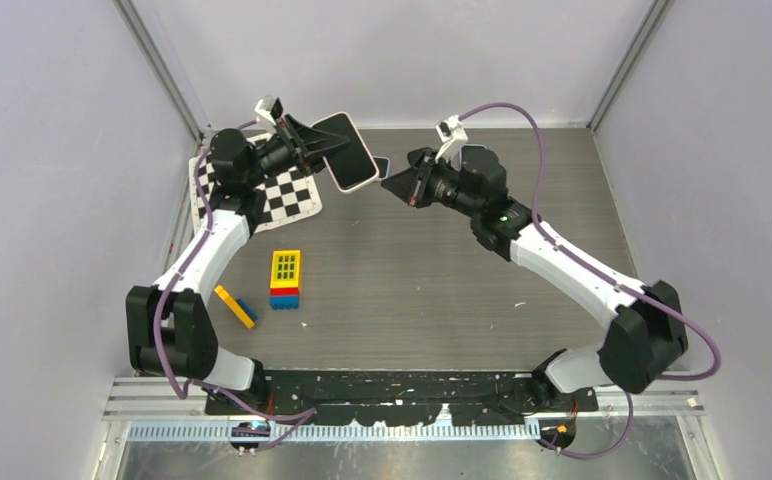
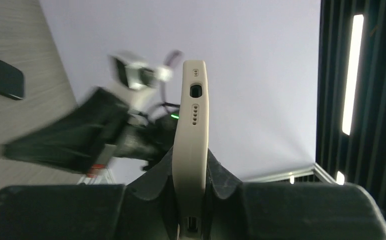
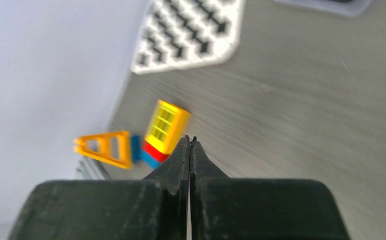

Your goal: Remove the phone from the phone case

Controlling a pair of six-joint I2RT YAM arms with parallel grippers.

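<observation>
A phone with a dark screen sits inside a pale case, held up and tilted above the table. My left gripper is shut on the cased phone near its middle. In the left wrist view the case's edge, with several holes, stands upright between the left fingers. My right gripper is shut with nothing between its fingertips. From above, its tip lies close to the case's lower right corner; whether they touch I cannot tell.
Behind the held phone a second small dark rectangular item lies on the table. A checkered board is under the left arm, a stack of toy bricks in front of it, and a yellow piece beside that. The table's middle is clear.
</observation>
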